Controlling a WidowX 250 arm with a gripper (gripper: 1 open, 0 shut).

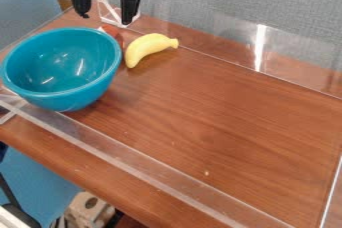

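My black gripper (pixel 106 8) hangs at the top left of the camera view, open, above and behind a teal bowl (pixel 60 77) with nothing between its fingers. The bowl stands empty at the left of the wooden table. A yellow banana (pixel 150 48) lies right of the bowl. A small red object (pixel 112 33) is partly hidden behind the bowl's back rim.
The table (pixel 227 122) is clear across its middle and right. Transparent strips run along its back and front edges, with a grey textured wall (pixel 254 7) behind. Below the front left is a blue surface with small fittings.
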